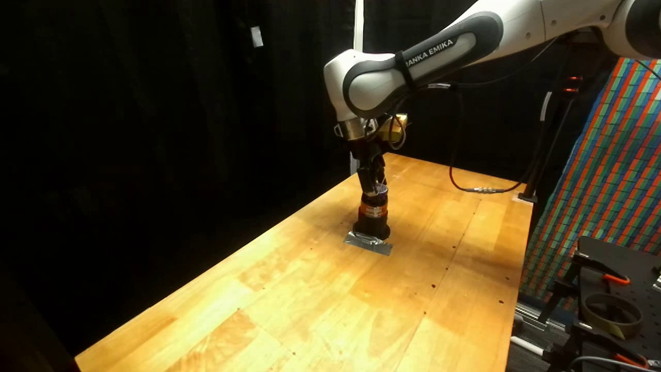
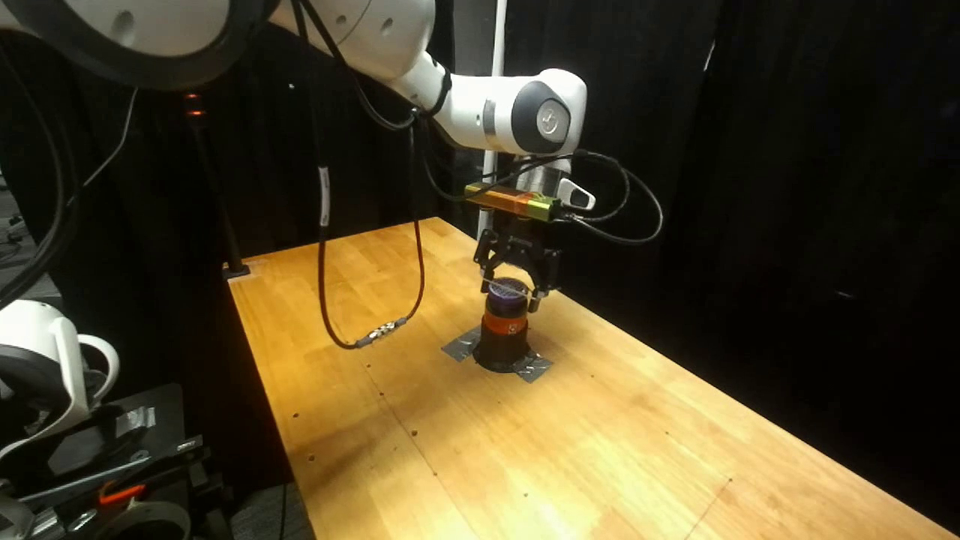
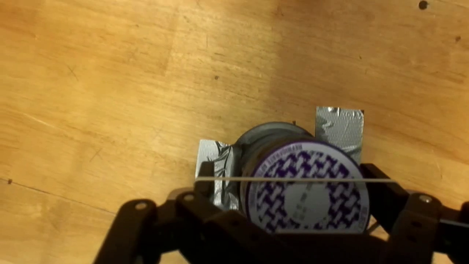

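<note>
A dark jar with an orange label [image 2: 505, 325] stands upright in a round black base [image 2: 500, 357]. Its purple-and-white patterned lid [image 3: 308, 193] faces up. My gripper [image 2: 512, 292] is open, pointing down, with its fingers on either side of the lid. In the wrist view, the right finger [image 3: 387, 193] appears right beside the lid's edge, while a gap shows between the lid and the left finger. Whether either touches is unclear. A thin pale band [image 3: 228, 179] spans the fingertips and crosses over the lid. The lower part of the lid is hidden by the gripper.
Silver tape [image 3: 339, 129] lies at the base on both sides, over the wooden table [image 1: 347, 297]. Most of the tabletop is bare. A cable [image 2: 321, 270] hangs from the arm in a loop beside the jar. Black curtains surround the table.
</note>
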